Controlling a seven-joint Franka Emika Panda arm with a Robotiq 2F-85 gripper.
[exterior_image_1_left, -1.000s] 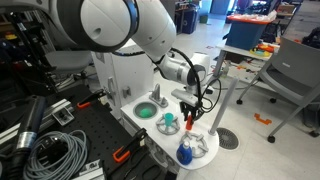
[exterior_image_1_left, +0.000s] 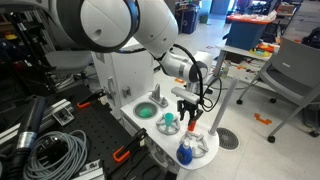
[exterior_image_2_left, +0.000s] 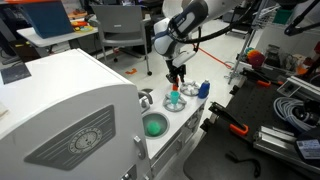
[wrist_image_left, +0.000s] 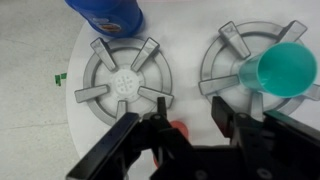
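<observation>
A red object (exterior_image_1_left: 191, 127) stands on the white counter, right below my gripper (exterior_image_1_left: 189, 116). In the wrist view, my gripper has its fingers apart. The red object (wrist_image_left: 178, 128) shows partly between and behind them, closer to the left finger; the rest of it is hidden by the gripper. A teal cup (wrist_image_left: 287, 70) sits on the right-hand burner, and a blue bottle (wrist_image_left: 112, 14) stands at the upper left, beside the other burner. Exterior view 2 also has the red object (exterior_image_2_left: 175, 86) under the gripper.
Two grey burner grates (exterior_image_1_left: 197, 145) are set on the counter. A small sink (exterior_image_1_left: 146, 109) with a faucet lies at its far-left end. A separate orange item (exterior_image_1_left: 262, 119) is off to the right. Grey floor shows at the wrist view's lower left.
My gripper has shifted slightly upward in exterior view 1, staying close to the red object. The cups look unmoved.
</observation>
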